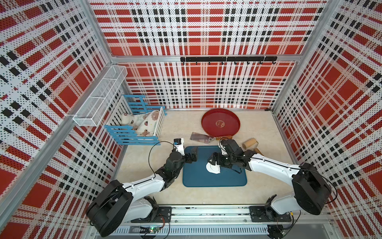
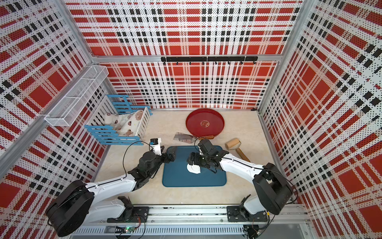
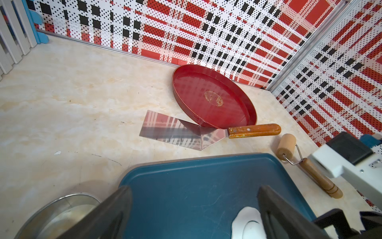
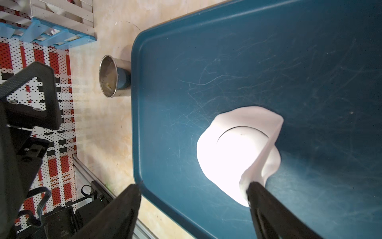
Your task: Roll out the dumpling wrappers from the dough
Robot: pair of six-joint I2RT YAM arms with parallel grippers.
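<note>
A flat white dough sheet [image 4: 226, 159] lies on the blue tray [image 4: 179, 119], a curved line marking a round area in its middle. One edge of the sheet is raised in a fold and reaches one finger [image 4: 262, 203] of my right gripper. This gripper is open, low over the tray; nothing is clamped between its fingers. My left gripper [image 1: 192, 155] stands open and empty above the tray's left end. The roller [image 3: 286, 147] with its wooden handle lies right of the tray.
A metal cup [image 4: 113, 75] stands against the tray's left side. Behind the tray are a scraper [image 3: 173, 129] and a round red tray [image 3: 191, 85]. A blue and white crate [image 1: 131, 141] is at the back left. The table between crate and scraper is bare.
</note>
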